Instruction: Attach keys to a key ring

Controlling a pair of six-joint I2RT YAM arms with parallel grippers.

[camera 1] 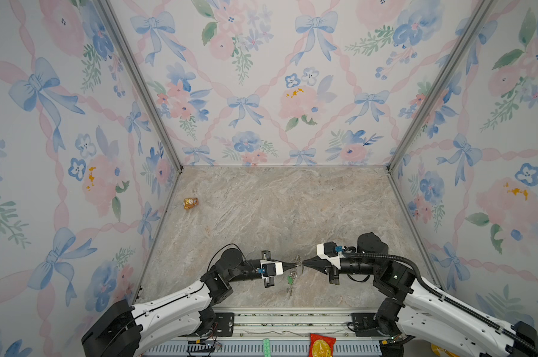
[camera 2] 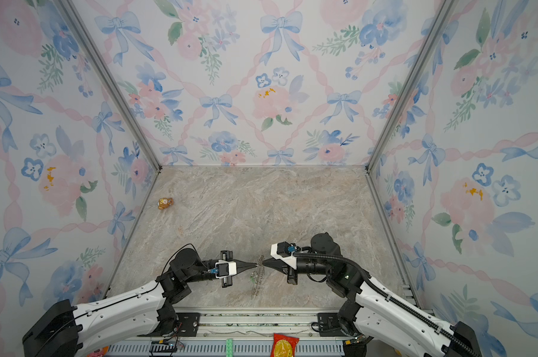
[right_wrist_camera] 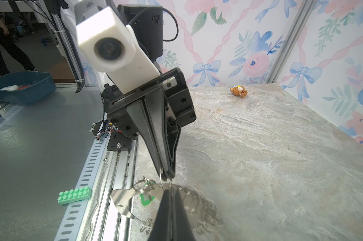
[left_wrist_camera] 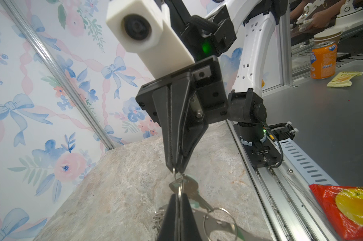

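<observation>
My left gripper is shut on a thin wire ring, the key ring [left_wrist_camera: 180, 187], at its tips. Facing it closely, my right gripper is shut, with thin metal wire at its tips; whether this is the same ring or another cannot be told. Silver keys hang below and between the tips, one with a broad head and a wide flat blade [right_wrist_camera: 122, 196] in the right wrist view. A green tag [right_wrist_camera: 146, 199] and small rings [left_wrist_camera: 220, 221] dangle among them. In the top left view the hanging bunch [camera 1: 291, 279] is small and its links are unclear.
A brown toy figure [camera 1: 190, 203] stands at the far left of the stone-patterned table [camera 1: 269, 208]. Along the front edge lie a red snack bag [camera 1: 321, 345] and a green block [right_wrist_camera: 74, 195]. The table's middle and back are clear.
</observation>
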